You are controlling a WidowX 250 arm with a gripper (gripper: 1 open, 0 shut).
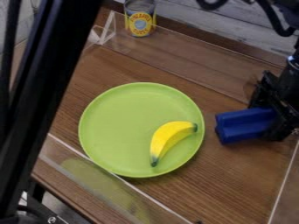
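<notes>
A blue block-like object (239, 124) lies on the wooden table at the right, beside a green plate (128, 114) that holds a yellow banana (172, 138). My black gripper (270, 115) is at the blue object's right end, partly cut off by the frame edge. Its fingers are dark and overlap, so whether they are open or touching the object is hard to tell.
A can or jar with a yellow label (140, 22) stands at the back. A dark frame fills the left edge. A clear panel runs along the lower left. The table behind the plate is clear.
</notes>
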